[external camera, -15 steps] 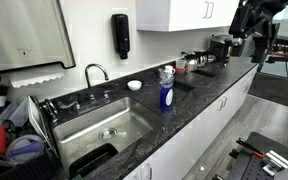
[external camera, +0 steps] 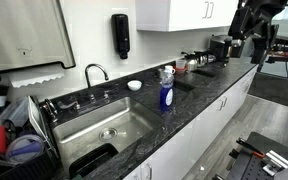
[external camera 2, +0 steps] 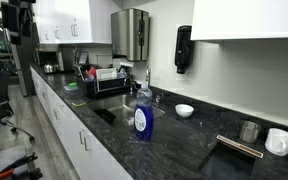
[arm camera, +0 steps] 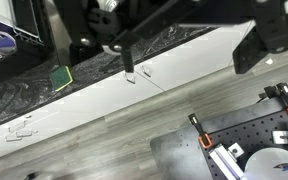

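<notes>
The gripper and the loose items on the counter stand out. In the wrist view my gripper is open, its two dark fingers wide apart with nothing between them. It hangs high over the front of the counter, well away from the items. A blue bottle [external camera: 166, 97] stands upright on the dark counter [external camera 2: 179, 150], right of the sink [external camera: 109, 132] in exterior view 1. Farther back, near the wall, sits a white bowl [external camera: 134, 85]. A green and yellow sponge [arm camera: 61, 77] lies near the counter's front edge.
A dish rack [external camera: 32, 150] crowded with items stands left of the sink. The faucet [external camera: 96, 76] rises behind the basin. White upper cabinets [external camera 2: 259, 20] overhang the counter. Below my gripper lie white cabinet fronts and open floor [arm camera: 114, 140], with the robot's base platform alongside.
</notes>
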